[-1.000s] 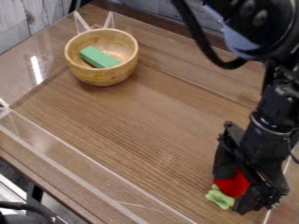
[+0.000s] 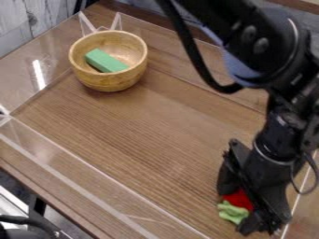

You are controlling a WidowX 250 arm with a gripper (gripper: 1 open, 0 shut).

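Note:
My gripper [image 2: 256,196] is at the lower right, low over a small red object [image 2: 238,200] with a pale green part [image 2: 233,214], at the table's near edge. Its dark fingers are open around this object, partly covering it. Whether they touch it I cannot tell.
A wooden bowl [image 2: 126,77] holding a green block [image 2: 103,60] stands at the upper left. The middle of the wooden table [image 2: 137,140] is clear. A black cable runs down to the arm from the top.
The arm has shifted slightly over the last second, and its fingers now cover the red object somewhat differently. The bowl is unchanged.

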